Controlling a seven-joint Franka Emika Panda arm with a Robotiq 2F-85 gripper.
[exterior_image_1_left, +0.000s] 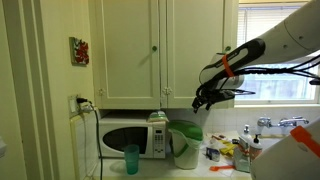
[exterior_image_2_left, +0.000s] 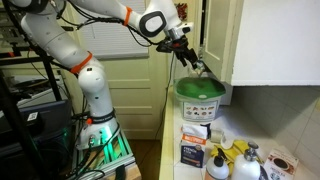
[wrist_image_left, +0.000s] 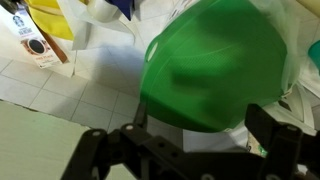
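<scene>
My gripper is open, its two dark fingers spread apart with nothing between them. It hangs in the air over the counter in front of the upper cabinets. Below it in the wrist view is a green lid (wrist_image_left: 215, 65), tilted up on a white bin. In exterior view 2 the green lid (exterior_image_2_left: 200, 88) tops the white bin (exterior_image_2_left: 200, 109), and the gripper (exterior_image_2_left: 190, 66) is above its far side. From the other side, the bin (exterior_image_1_left: 187, 155) stands just right of the microwave. Whether the lid is fully raised I cannot tell.
A microwave (exterior_image_1_left: 133, 138) with a teal cup (exterior_image_1_left: 132, 159) in front stands left of the bin. Soap bottles (exterior_image_2_left: 247, 164), a carton (exterior_image_2_left: 193, 144) and a red-orange utensil (exterior_image_1_left: 221, 168) crowd the sink side. Cabinet doors (exterior_image_1_left: 190, 50) rise close behind the gripper.
</scene>
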